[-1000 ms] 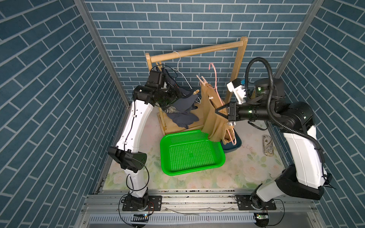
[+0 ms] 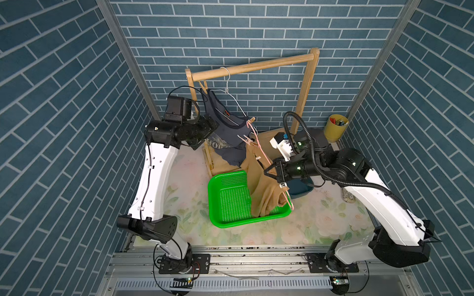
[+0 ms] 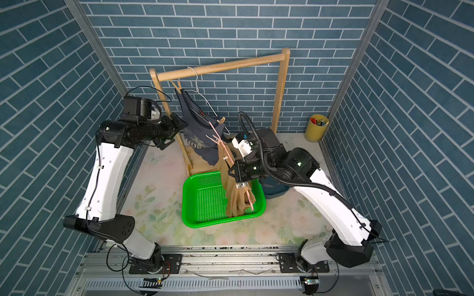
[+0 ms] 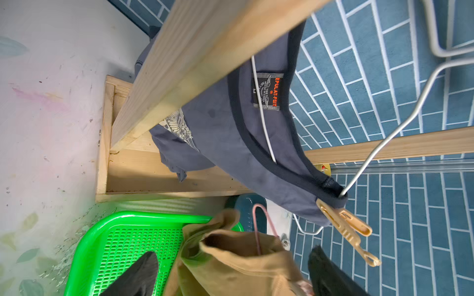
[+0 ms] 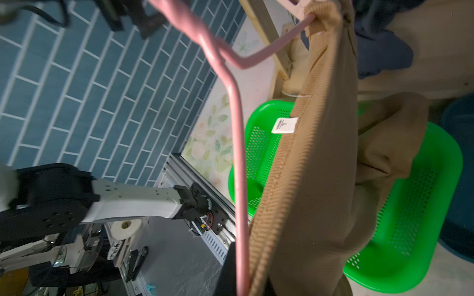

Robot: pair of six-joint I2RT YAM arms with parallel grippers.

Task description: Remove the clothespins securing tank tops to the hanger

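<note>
My right gripper (image 2: pixel 271 170) is shut on the pink hanger (image 5: pixel 238 162) with the tan tank top (image 5: pixel 321 162), held over the green basket; pale clothespins (image 2: pixel 246 140) are at its upper end. The navy tank top (image 4: pixel 246 138) hangs on a white wire hanger (image 4: pixel 400 128) on the wooden rack; a tan clothespin (image 4: pixel 345 226) clips its strap in the left wrist view. My left gripper (image 2: pixel 201 130) stands open beside the navy top, with the tan fabric beyond its fingers.
The wooden rack (image 2: pixel 281 60) stands at the back, the green basket (image 2: pixel 213 197) at front centre, a dark tub (image 2: pixel 301 188) behind it on the right. A yellow cup of tools (image 2: pixel 335 129) sits at back right. The table's sides are fairly clear.
My right gripper has moved down and leftward with the pink hanger and tan top, which now dips into the basket. The left arm has shifted left.
</note>
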